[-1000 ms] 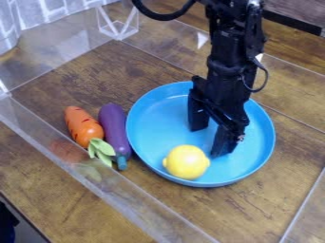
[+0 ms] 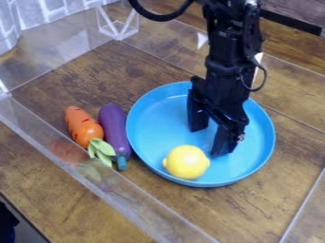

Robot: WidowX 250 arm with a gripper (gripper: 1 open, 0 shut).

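Note:
My black gripper (image 2: 214, 128) reaches down from the top into a blue plate (image 2: 159, 119), its fingers low over the plate's middle and right, standing open with nothing clearly between them. A yellow round object (image 2: 187, 162) lies on the plate's lower left, apart from the fingers. Left of the plate lie a purple eggplant (image 2: 112, 128) and an orange carrot with pale green leaves (image 2: 82, 125).
The wooden surface (image 2: 89, 66) is clear at the upper left and lower right. Transparent walls or strips run along the left and right edges and across the lower left.

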